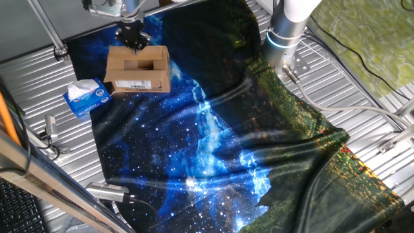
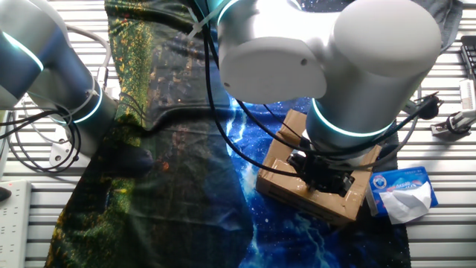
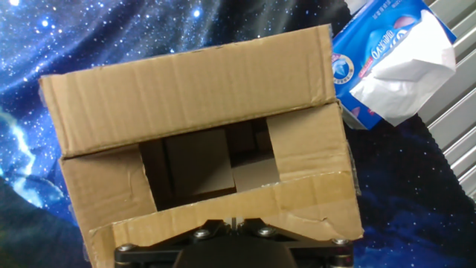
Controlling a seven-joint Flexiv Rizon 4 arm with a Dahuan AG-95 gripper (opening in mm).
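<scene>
A brown cardboard box sits on the dark star-patterned cloth, its top flaps leaving a rectangular gap in the middle. Looking down in the wrist view, I see the box with cardboard surfaces inside the gap and no separate object that I can make out. My gripper is over the near flap, its two fingertips together and nothing visible between them. From the side, the gripper hangs just above the box's back edge; whether it touches the cardboard cannot be told. The arm partly covers the box in exterior view 2.
A blue tissue pack with a white tissue sticking out stands close beside the box. The wrinkled cloth is otherwise clear across the table. The base of my own arm stands at the back right, with cables nearby.
</scene>
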